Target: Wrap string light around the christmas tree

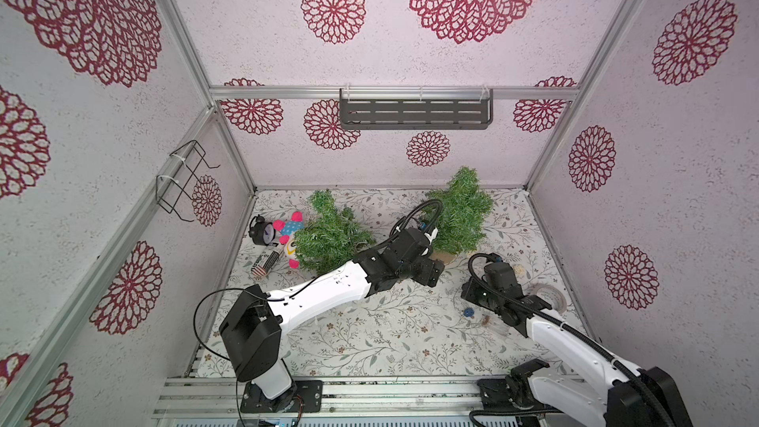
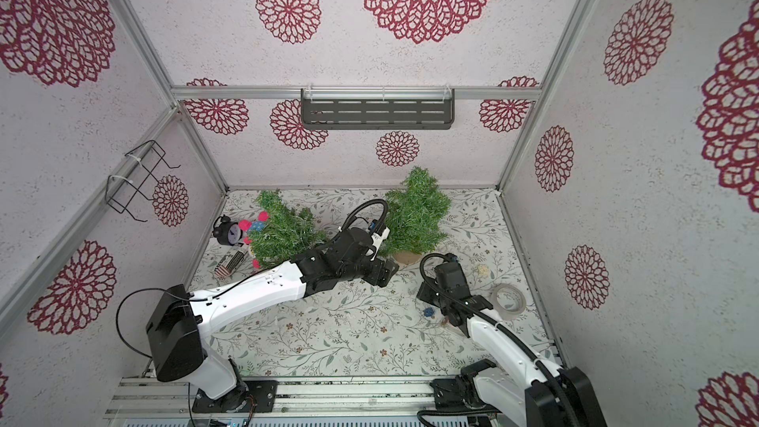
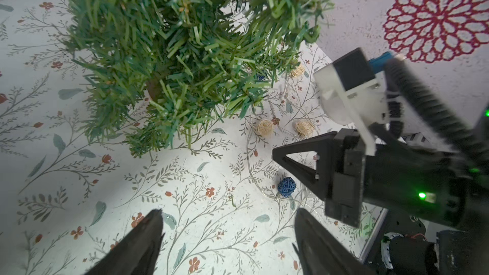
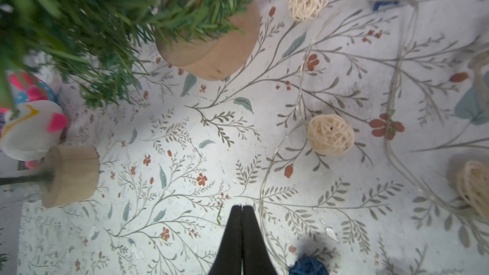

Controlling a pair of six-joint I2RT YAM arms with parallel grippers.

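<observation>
A string light wire [image 4: 270, 164] with cream and blue balls, including a cream ball [image 4: 331, 135], lies on the table. My right gripper is shut, its fingertips together with nothing between them; the wire runs just to their right, outside the fingers. In the top left view this right gripper [image 1: 466, 294] is low, in front of the right-hand green christmas tree [image 1: 461, 209]. My left gripper stands wide open and empty, in front of that tree's lower branches. Part of the string behind the tree is hidden in the left wrist view.
A second green tree [image 1: 325, 235] on the left, a plush toy [image 1: 291, 237] and a black alarm clock [image 1: 261, 230] stand at the back left. A tape roll [image 2: 506, 300] lies at the right. The front of the table is mostly clear.
</observation>
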